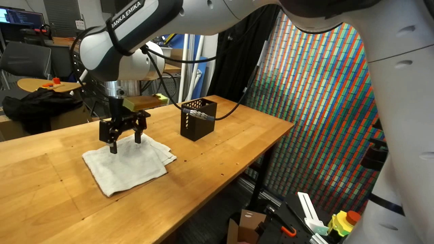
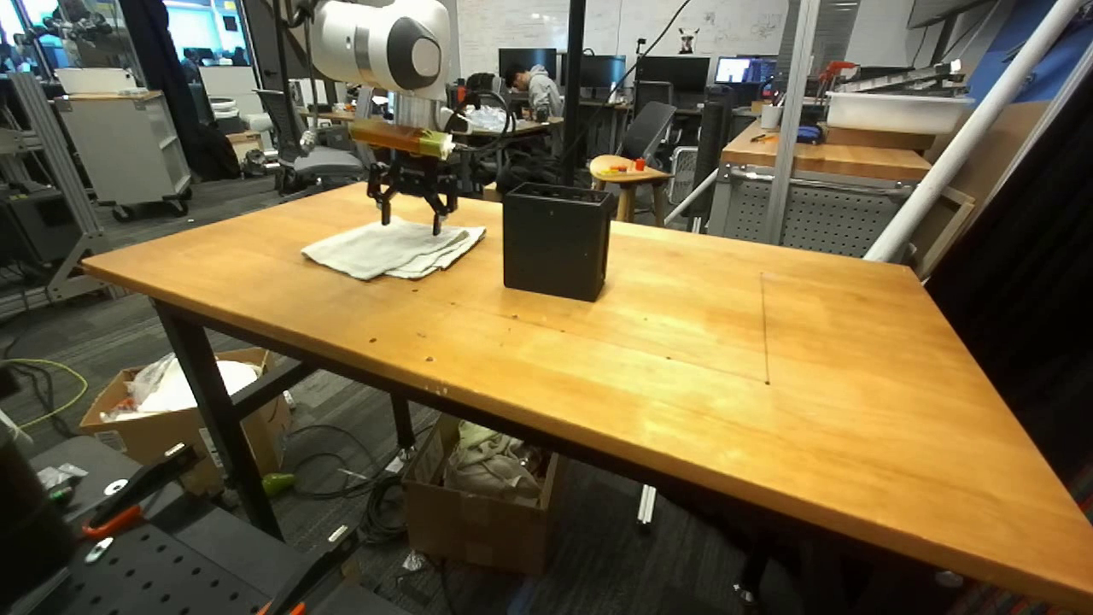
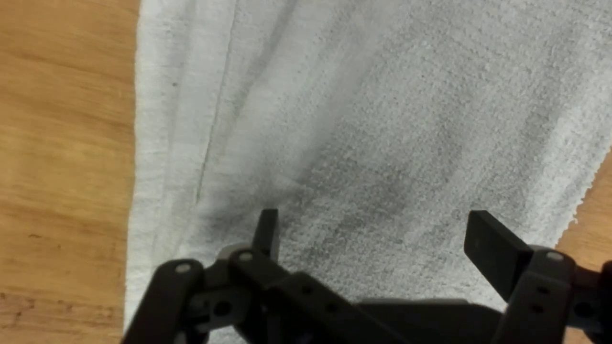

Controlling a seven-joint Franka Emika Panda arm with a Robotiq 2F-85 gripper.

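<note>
A folded white towel [image 1: 126, 166] lies flat on the wooden table, its layers slightly offset at one corner. Just above that towel, my gripper [image 1: 126, 147] points straight down with its fingers wide apart. From the other side, the gripper [image 2: 412, 227] also appears over the towel [image 2: 359, 249]. Cloth fills most of the wrist view, where the towel [image 3: 401, 143] shows soft creases and a fold line on the left. Between the fingers there is only open space with the towel beneath. Whether the fingertips touch the cloth, I cannot tell.
A black open-topped box [image 1: 199, 120] with a perforated side stands on the table [image 1: 228, 162], a short way from the towel. The same box [image 2: 555, 244] is near the gripper in the second exterior view. Much of the tabletop is bare.
</note>
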